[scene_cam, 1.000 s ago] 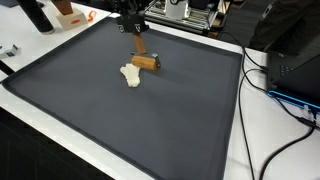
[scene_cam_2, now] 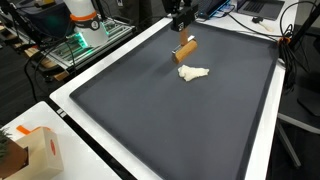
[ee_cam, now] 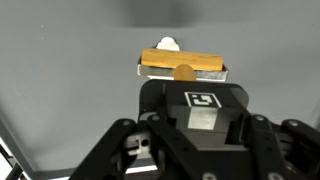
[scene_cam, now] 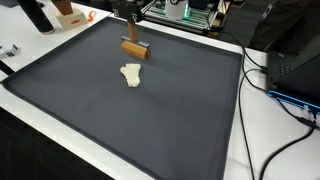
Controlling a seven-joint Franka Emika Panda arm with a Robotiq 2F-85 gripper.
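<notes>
My gripper (scene_cam_2: 183, 27) is shut on the upright wooden handle (scene_cam: 132, 32) of a tool, near the far edge of the dark board. At the tool's lower end is a wooden crosspiece (scene_cam_2: 186, 52) with a strip of metal (ee_cam: 150, 71) along it, low over or touching the board; I cannot tell which. A small, irregular cream-coloured piece (scene_cam: 131, 73) lies flat on the board, a short way from the crosspiece. Beyond the wooden bar in the wrist view, that pale piece (ee_cam: 168, 44) shows only in part. The fingertips are hidden there by the gripper's body.
The grey board (scene_cam: 165, 115) is otherwise bare, with wide free room on it. A white table (scene_cam_2: 110, 145) borders it. Cables and a dark device (scene_cam: 295, 85) stand at the right, and containers (scene_cam: 70, 15) at the back left.
The tool has moved back and to the left in exterior view 1, away from the cream piece, opening a gap between them. The cream piece looks nearly unmoved.
</notes>
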